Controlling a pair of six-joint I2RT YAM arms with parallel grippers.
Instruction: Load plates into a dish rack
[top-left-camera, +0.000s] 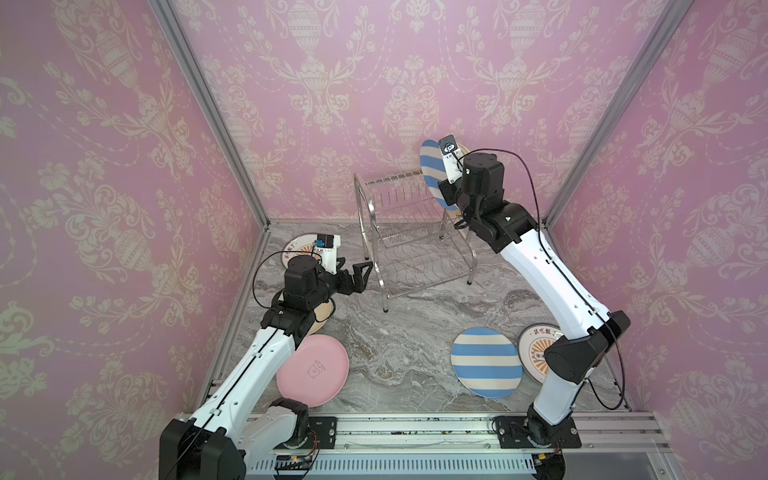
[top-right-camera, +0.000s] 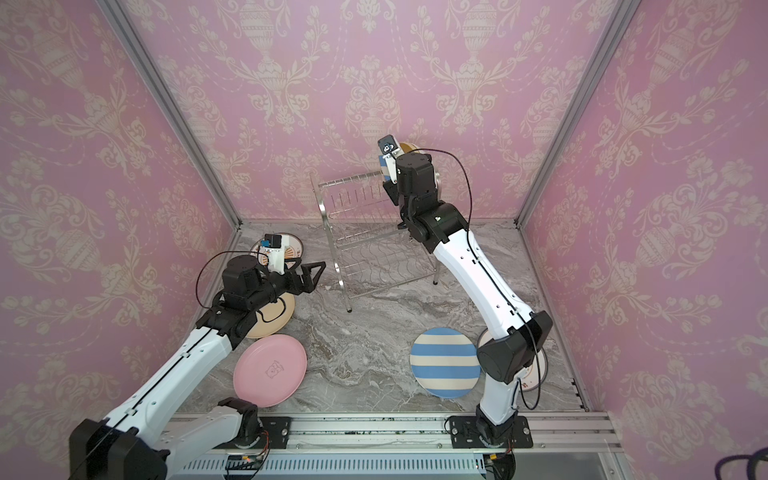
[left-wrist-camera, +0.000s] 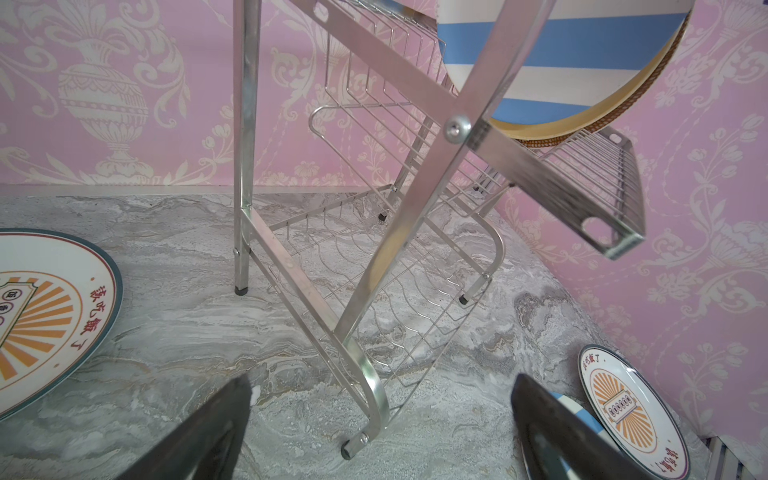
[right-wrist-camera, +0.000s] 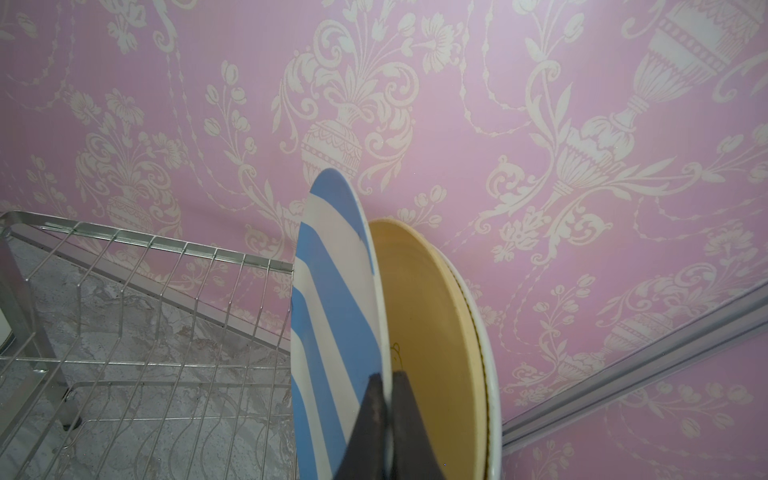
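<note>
A metal dish rack stands at the back centre. On its upper tier, at the right end, a blue-striped plate stands on edge beside a tan plate and a white-rimmed one behind that. My right gripper is shut on the striped plate's rim, above the upper tier. My left gripper is open at the rack's left side, with nothing between its fingers in the left wrist view.
On the counter lie a pink plate, a tan plate and a printed plate on the left, and a striped plate and printed plate at front right. The middle front is clear.
</note>
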